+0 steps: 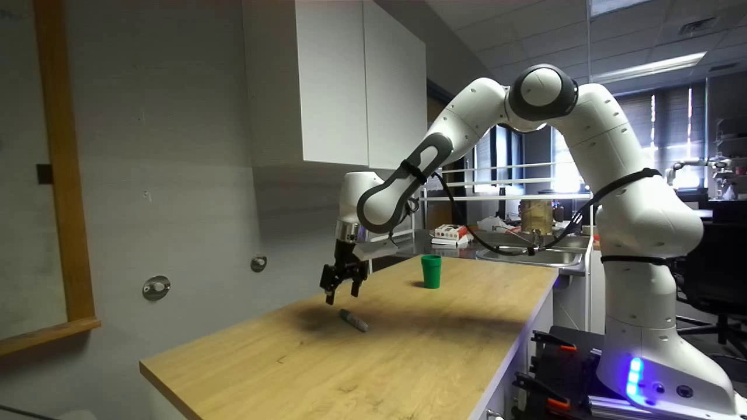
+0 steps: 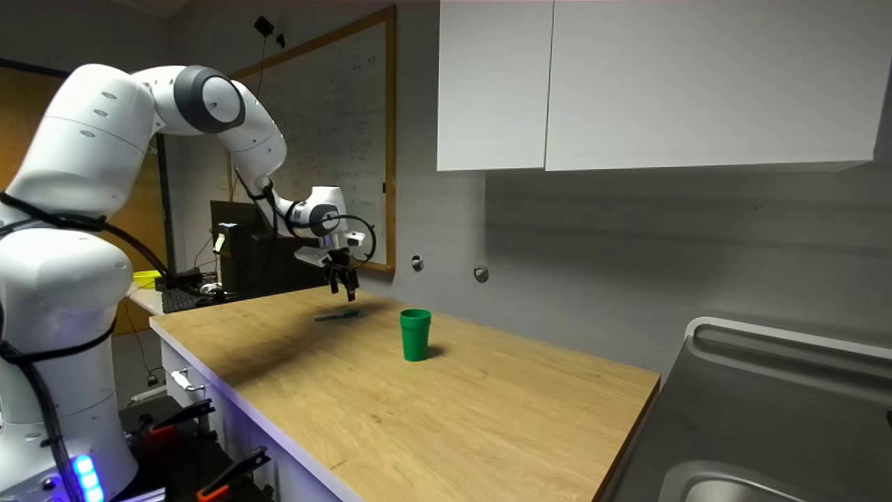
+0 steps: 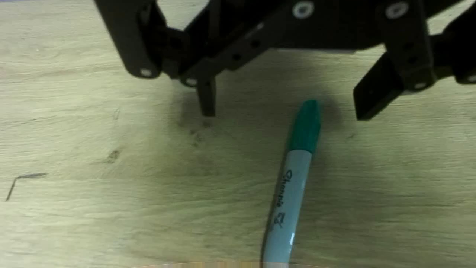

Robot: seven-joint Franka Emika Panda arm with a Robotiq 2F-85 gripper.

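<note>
A grey marker with a green cap (image 3: 294, 183) lies flat on the wooden table; its lower end runs out of the wrist view. In exterior view 1 the same marker (image 1: 353, 321) rests just below and to the right of my gripper (image 1: 341, 294). The gripper is open and holds nothing. Its fingertips are spread to either side of the marker's cap, which is nearer the right one, and they hang above the tabletop. A green cup (image 2: 415, 335) stands upright on the table, apart from both marker and gripper.
Free room covers most of the wooden table (image 1: 420, 357). A grey wall runs along its far side, with a white cabinet (image 1: 332, 84) overhead. Beyond one end are a sink (image 1: 536, 256) and several boxes (image 1: 449, 234).
</note>
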